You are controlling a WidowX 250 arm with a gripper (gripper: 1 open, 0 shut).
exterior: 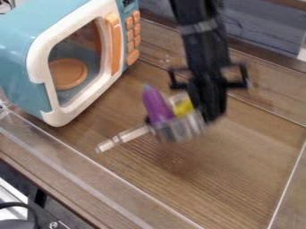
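Observation:
A small steel pot (177,129) with a long handle is lifted in the middle of the view, blurred by motion, holding a purple eggplant (156,105) and a yellow item (183,106). The black gripper (205,98) is at the pot's right rim and appears shut on it, though blur hides the fingertips.
A toy microwave (36,54) with its window frame facing right stands at the upper left, an orange disc inside. The wooden surface (239,179) is bare at the lower right. A dark cable lies at the lower-left corner.

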